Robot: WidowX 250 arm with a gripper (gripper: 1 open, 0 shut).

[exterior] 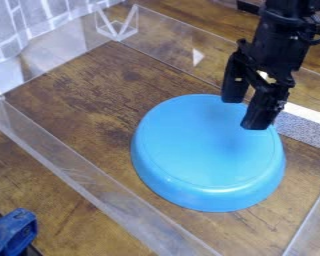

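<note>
My black gripper [246,98] hangs from the upper right over a large round blue disc [206,158], which lies face up on the wooden board. Its open fingers reach down over the back right part of the disc; whether they touch it I cannot tell. Nothing shows held between them.
A pale speckled strip [307,128] lies right of the disc. Clear low walls border the wooden board [83,100], whose left part is bare. A blue object [8,238] sits at the bottom left, and white cloth [29,35] at the top left.
</note>
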